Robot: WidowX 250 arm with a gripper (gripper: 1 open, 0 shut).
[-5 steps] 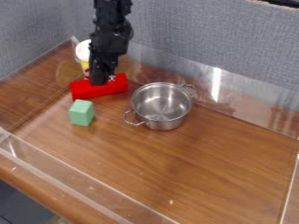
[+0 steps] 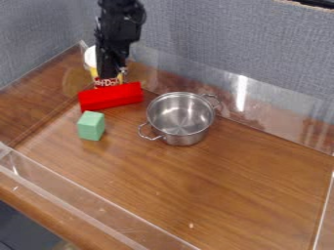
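Note:
My black gripper [image 2: 112, 68] hangs at the back left, above a red block [image 2: 109, 96] that lies on the wooden table. Its fingertips are small and dark; the detail of the fingers is hard to make out, but they look shut. Behind the gripper stands a yellow and white object [image 2: 93, 61], partly hidden by it, with a patterned part below. A green block [image 2: 92, 126] sits in front of the red block, and a steel pot [image 2: 182, 119] with two handles stands to the right.
Clear low walls line the table [image 2: 222, 195]. Its front and right are free of objects. Grey walls rise behind.
My gripper has risen slightly and moved a little left, away from the red block. The objects on the table look largely unchanged.

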